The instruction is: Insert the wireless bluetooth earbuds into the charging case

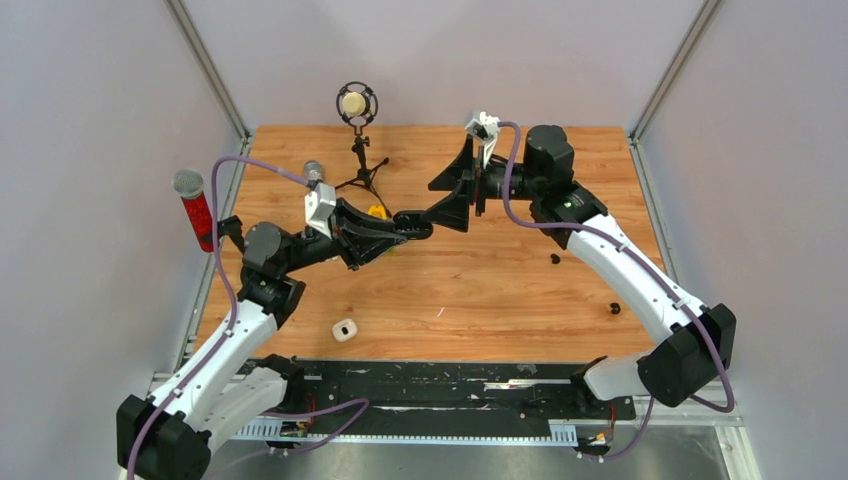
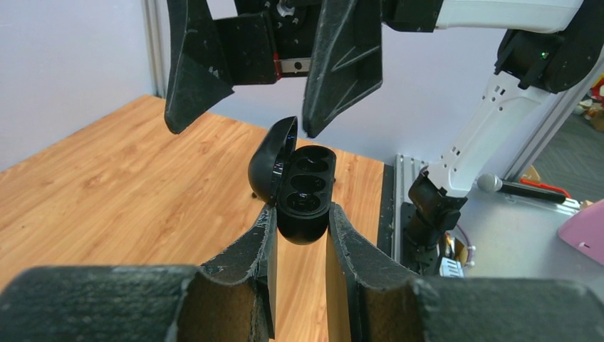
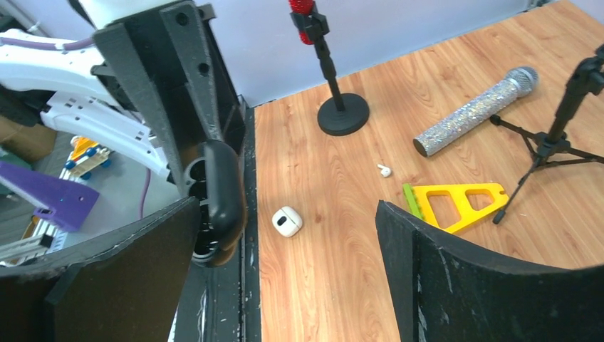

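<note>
The black charging case (image 2: 306,187) is held up above the table, with my left gripper (image 1: 392,233) shut on its lower end. Its lid (image 2: 274,160) is raised, and empty round sockets show in its base. Just beyond the case, my right gripper (image 1: 432,200) stands open with nothing gripped. One of its fingers (image 2: 340,71) is right at the case's lid side; whether it touches cannot be told. A small dark piece (image 1: 555,258) and a second such piece (image 1: 615,308) lie on the right of the table, probably the earbuds.
A white case (image 3: 287,221) and a white earbud (image 3: 384,170) lie on the table. Farther back are a yellow bracket (image 3: 463,203), a silver microphone (image 3: 474,110) and a tripod (image 1: 360,165). The table's middle front is clear.
</note>
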